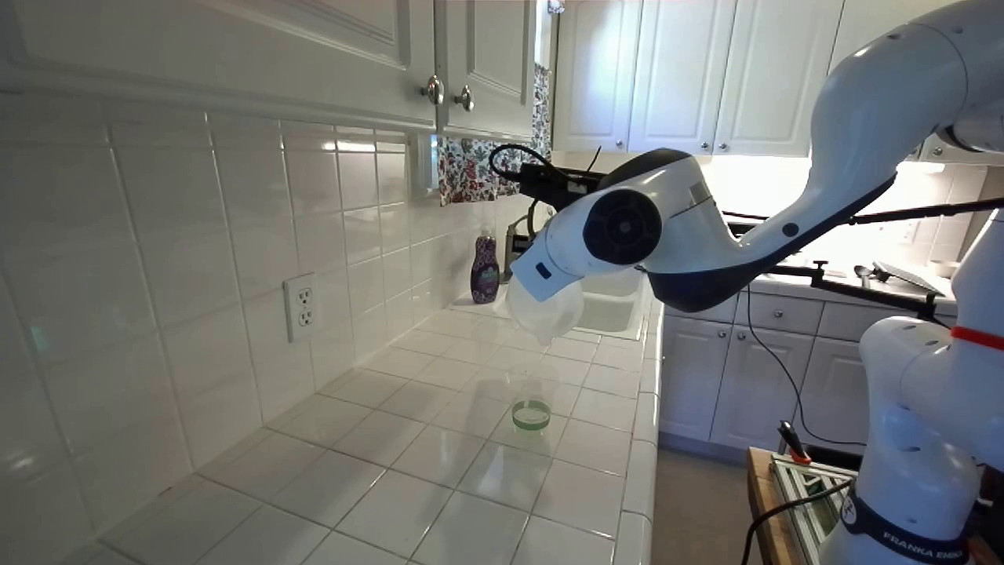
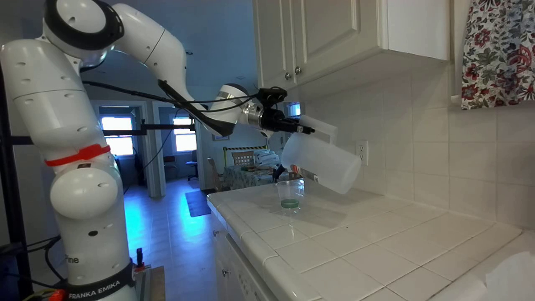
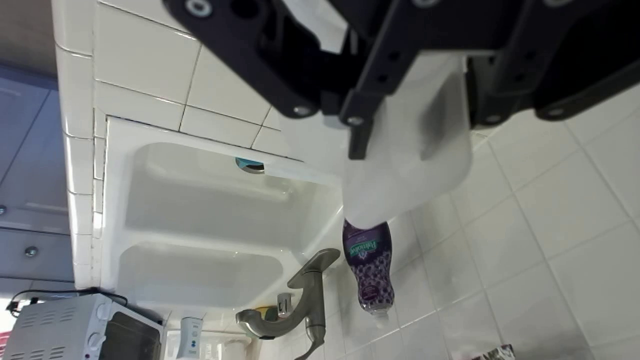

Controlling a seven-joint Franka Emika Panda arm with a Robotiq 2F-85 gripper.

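Observation:
A translucent white pitcher hangs tilted over the counter, its handle up by my gripper, which is shut on it. From the far side, in exterior view 1, the pitcher shows its mouth and spout pointing down. Below the spout a clear cup with a green band near its base stands upright on the tiles; in exterior view 1 the cup is faint apart from the band. In the wrist view the black fingers cover much of the pitcher, and the grip itself is partly hidden.
A purple soap bottle stands by the wall near the sink. The faucet rises behind the basin. Cabinets overhang the counter. The tiled counter around the cup is mostly clear.

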